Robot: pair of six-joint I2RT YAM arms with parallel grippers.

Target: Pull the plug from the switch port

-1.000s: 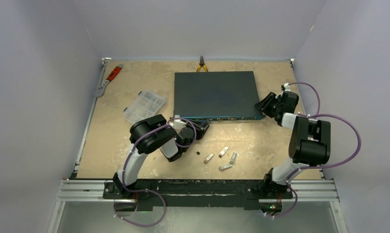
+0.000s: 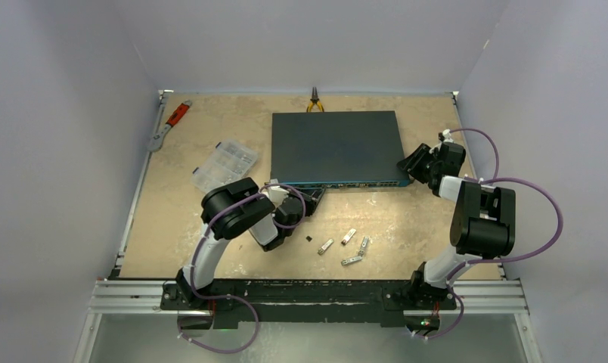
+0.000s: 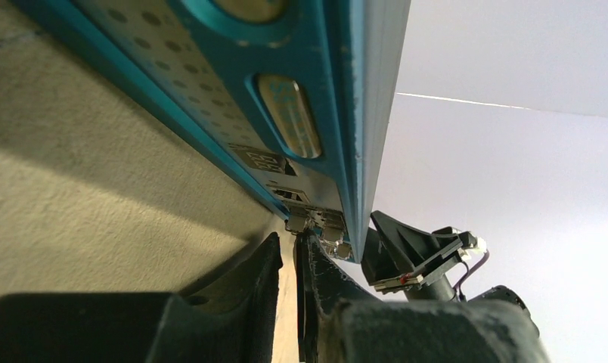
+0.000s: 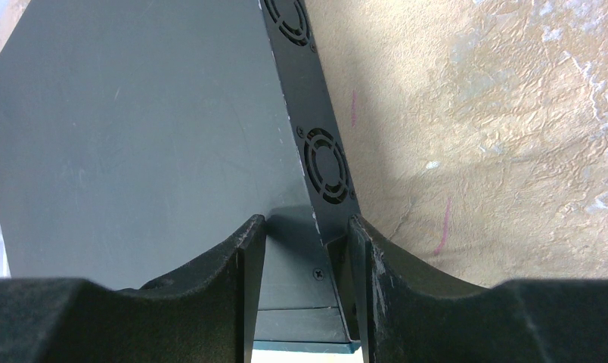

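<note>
The dark switch [image 2: 335, 147] lies at the back middle, its blue-edged port face toward me. In the left wrist view, small metal plugs [image 3: 333, 226] stick out of that face, just beyond the fingertips of my left gripper. Its fingers stand slightly apart, and the gap between them looks empty. One finger overlaps the plugs in this view, so contact is unclear. My right gripper is open at the switch's front right corner, one finger over the lid and the other by the vented side; whether they touch it I cannot tell.
Several loose metal modules [image 2: 348, 237] and a small black piece [image 2: 308, 238] lie on the table in front of the switch. A clear divided box [image 2: 225, 165] and a red-handled tool [image 2: 177, 113] are at left; yellow pliers [image 2: 314, 102] lie behind the switch.
My left gripper's fingertips have shifted slightly at the port face and look a bit further apart. The right arm and the switch have stayed put.
</note>
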